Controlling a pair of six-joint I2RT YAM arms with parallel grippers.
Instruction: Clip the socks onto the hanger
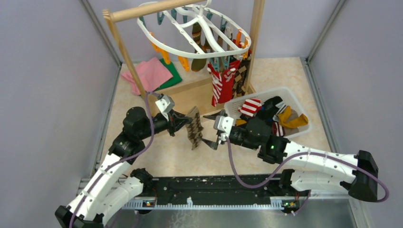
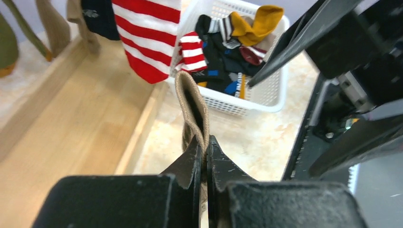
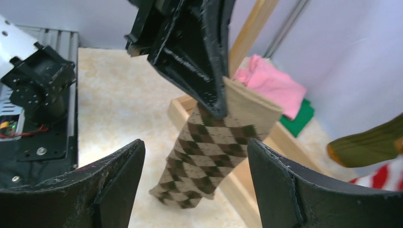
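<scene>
A brown checkered sock (image 1: pixel 194 130) hangs from my left gripper (image 1: pixel 186 119), which is shut on its upper edge; the right wrist view shows the sock (image 3: pixel 209 147) dangling below the fingers. My right gripper (image 1: pixel 207 129) is open, just right of the sock, its fingers apart with nothing between them. The white hanger (image 1: pixel 211 53) is above, with teal and orange clips and several socks on it, among them a red-and-white striped one (image 1: pixel 221 80).
A white basket (image 1: pixel 299 133) of socks stands at the right. A wooden frame with a tray (image 1: pixel 180 99) holds the hanger. Pink (image 1: pixel 149 73) and green cloths lie at the back left. The bare table front is clear.
</scene>
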